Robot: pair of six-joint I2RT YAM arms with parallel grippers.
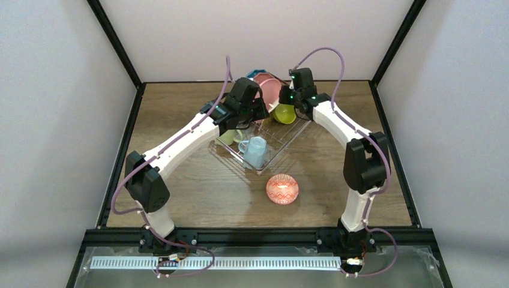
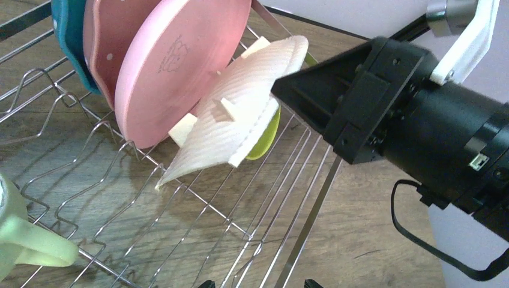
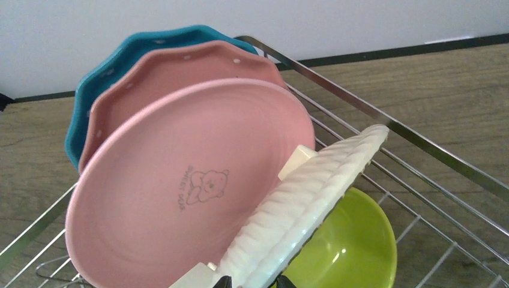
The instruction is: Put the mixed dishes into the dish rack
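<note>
A white ribbed dish with small feet (image 2: 240,96) leans at a tilt in the wire rack, between the round pink plate (image 3: 198,180) and the green bowl (image 3: 351,240). My right gripper (image 1: 283,96) is at this dish's edge, and its part-open fingertips show on either side of the edge in the right wrist view; a firm grip cannot be made out. My left gripper hangs over the rack, its fingertips apart with nothing between them. Behind the round plate stand a scalloped pink plate (image 3: 180,66) and a blue one (image 3: 120,57).
In the rack's (image 1: 281,153) front half are a light blue cup (image 1: 255,152) and a pale green mug (image 1: 227,137). A red patterned bowl (image 1: 282,189) sits on the table before the rack. Both table sides are clear.
</note>
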